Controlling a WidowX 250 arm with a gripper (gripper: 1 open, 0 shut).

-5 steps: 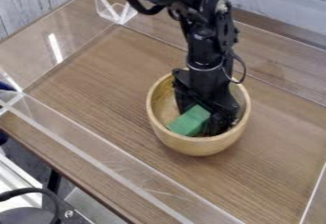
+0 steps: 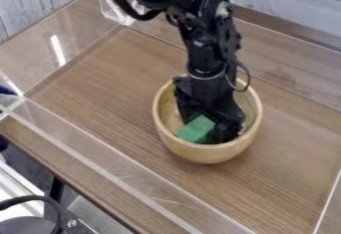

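Observation:
A black robot arm reaches down from the top into a light wooden bowl on the table. Its gripper is low inside the bowl, around or beside a green block that lies at the bowl's left part. The fingertips are dark against the bowl's inside, so their exact stance on the block is hard to make out.
The wooden tabletop is clear around the bowl, with clear strips along its left and front. A dark cable loops at the lower left, beyond the table's edge.
The arm has shifted slightly within the bowl, and the green block sits a little differently, still inside it.

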